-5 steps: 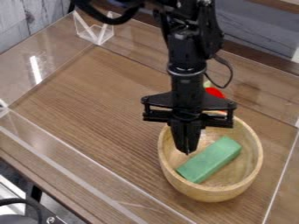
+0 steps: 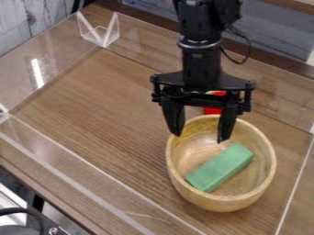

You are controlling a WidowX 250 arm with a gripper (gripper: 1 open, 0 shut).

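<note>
The black gripper (image 2: 200, 124) hangs open over the back part of a beige oval bowl (image 2: 181, 180), its two fingers pointing down on either side with nothing visible between them. A green block (image 2: 221, 166) lies tilted diagonally inside the bowl, in front of and below the gripper. A red object (image 2: 216, 110) sits behind the bowl, mostly hidden by the gripper.
The wooden table (image 2: 86, 119) is clear to the left of the bowl. A white wire-like holder (image 2: 98, 27) stands at the back left. A ledge runs along the back edge, and a dark cable lies at the bottom left corner.
The gripper has risen and moved slightly back, away from the green block, and its fingers now appear more widely spread.
</note>
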